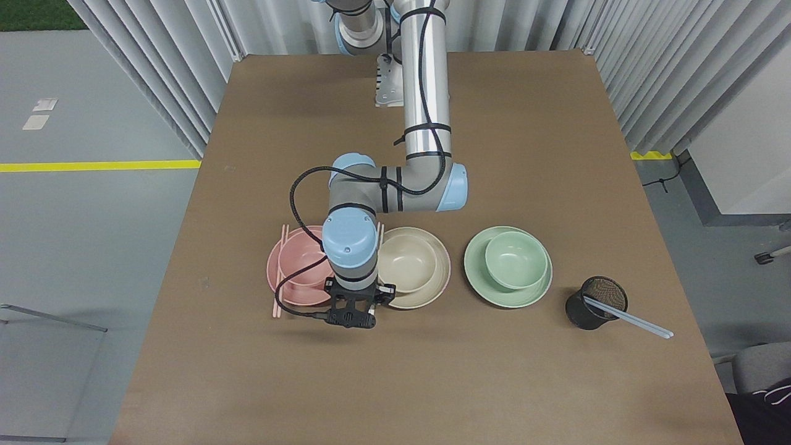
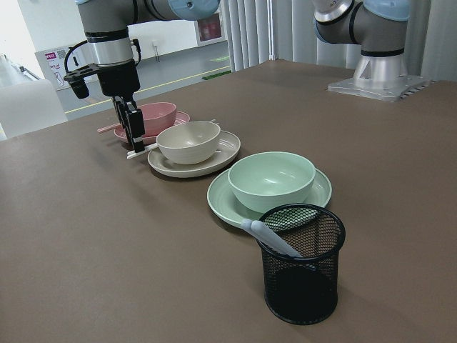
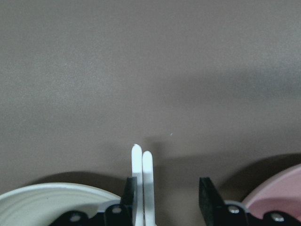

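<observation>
My gripper is open, its fingers low near the table between the pink bowl [image 2: 158,118] and the cream bowl [image 2: 188,143] on their plates. A pair of white chopsticks [image 3: 148,183] lies between the fingers, close beside one of them; the other finger stands apart. In the front view the arm hides the gripper's fingertips and much of these chopsticks. Pink chopsticks [image 1: 279,289] lie along the left of the pink plate [image 1: 298,296].
To the right sit a green bowl [image 1: 515,259] on a green plate [image 1: 482,285] and a black mesh cup [image 1: 586,310] holding light chopsticks [image 1: 638,321]. The front of the table [image 1: 415,378] is clear; my own base [image 2: 378,82] stands at the back.
</observation>
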